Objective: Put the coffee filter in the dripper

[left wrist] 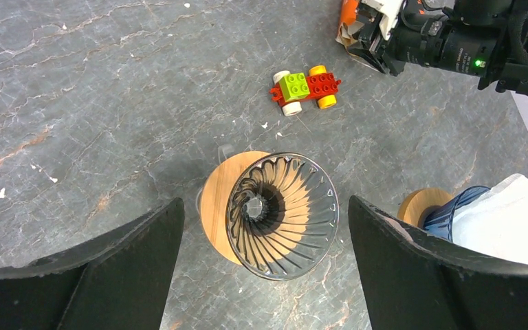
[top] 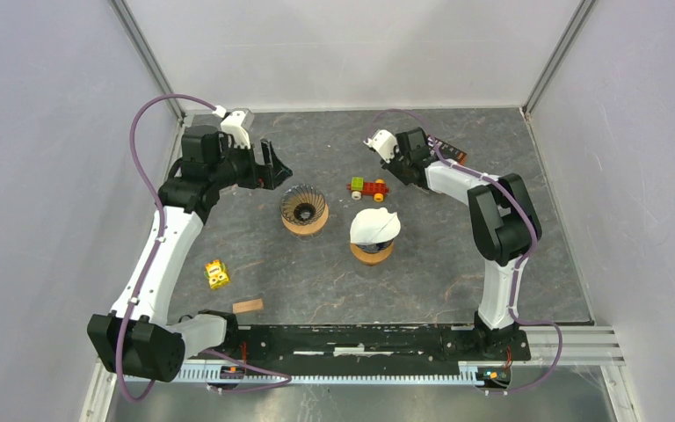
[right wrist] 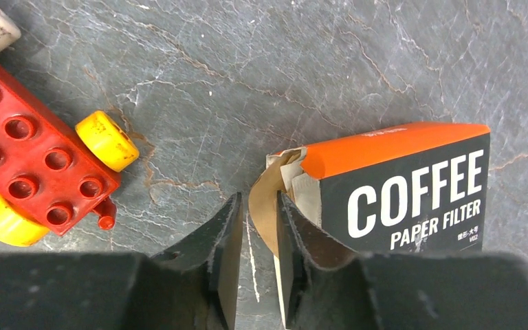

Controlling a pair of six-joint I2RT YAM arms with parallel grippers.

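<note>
An empty ribbed dripper [top: 303, 206] on a wooden stand sits centre-left, directly below my open left gripper in its wrist view [left wrist: 265, 227]. To the right, white filter paper [top: 374, 224] rests in or on a second dripper. The coffee filter box [right wrist: 412, 192] lies at the back right, its torn end showing pale paper inside. My right gripper is over that torn end, its fingers part open with a gap between them; whether they touch the box cannot be told.
A red toy car [top: 372, 187] stands between the drippers and the box. A yellow toy [top: 217, 272] and a wooden block [top: 247, 305] lie front left. White walls border the table. Front centre is clear.
</note>
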